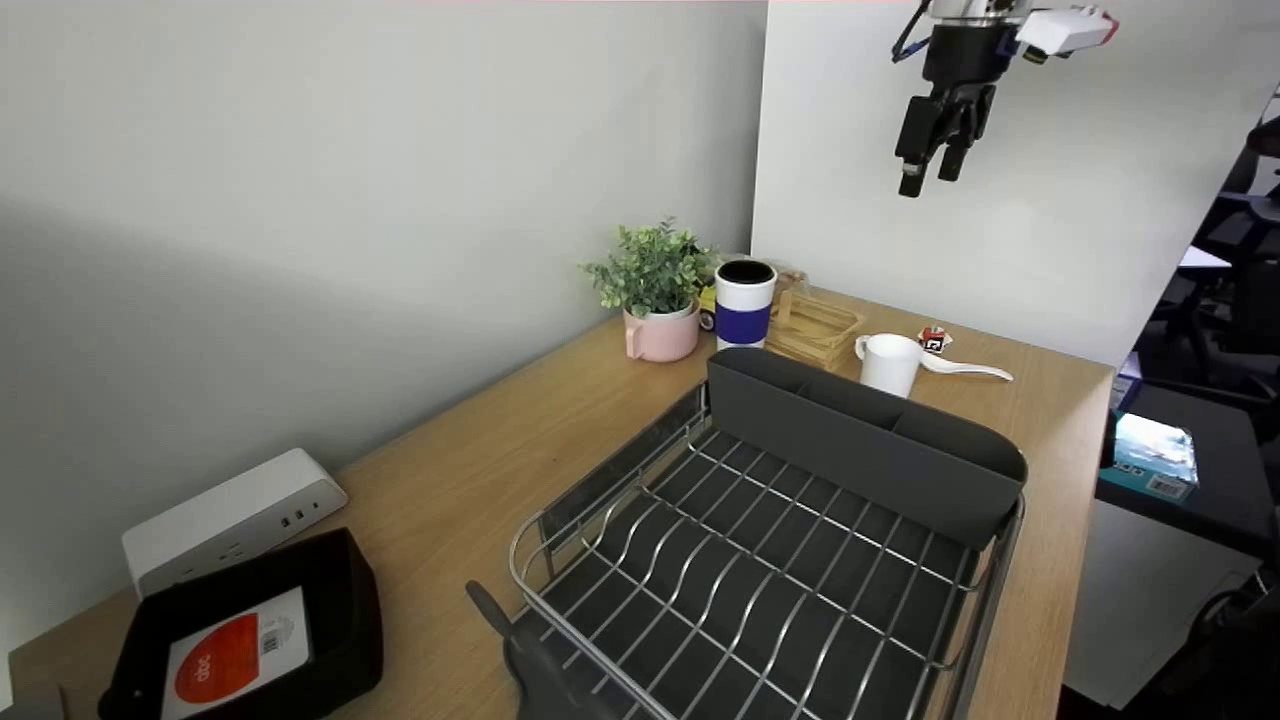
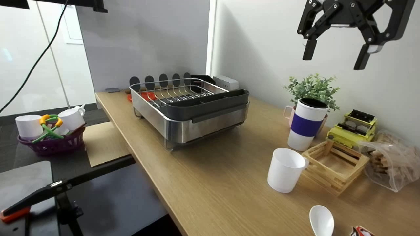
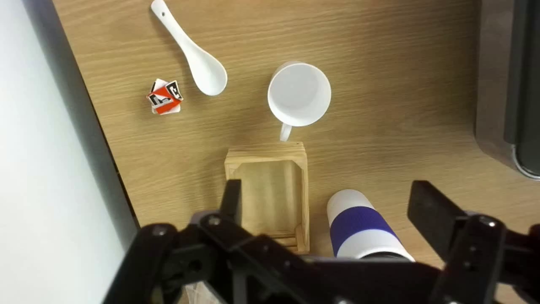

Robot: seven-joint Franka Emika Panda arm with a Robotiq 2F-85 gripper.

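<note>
My gripper (image 2: 332, 59) hangs high above the table, its fingers wide apart and nothing between the fingers. Below it in the wrist view lie a white tumbler with a purple band (image 3: 362, 228), a wooden crate (image 3: 268, 197) and a white mug (image 3: 299, 94); all three are clear of my fingers. The mug's handle points toward the crate. A white spoon (image 3: 202, 66) and a small red, white and black object (image 3: 166, 97) lie on the bare tabletop beside the mug. The tumbler stands upright, next to a plant in a pink pot (image 1: 662, 332).
A metal dish rack (image 2: 151, 114) with a dark utensil holder (image 1: 864, 438) fills much of the table. A yellow item (image 2: 351, 129) and a clear bag (image 2: 389, 161) sit by the crate. Near the wall are a white power strip (image 1: 234, 516) and a black tray (image 1: 348, 600).
</note>
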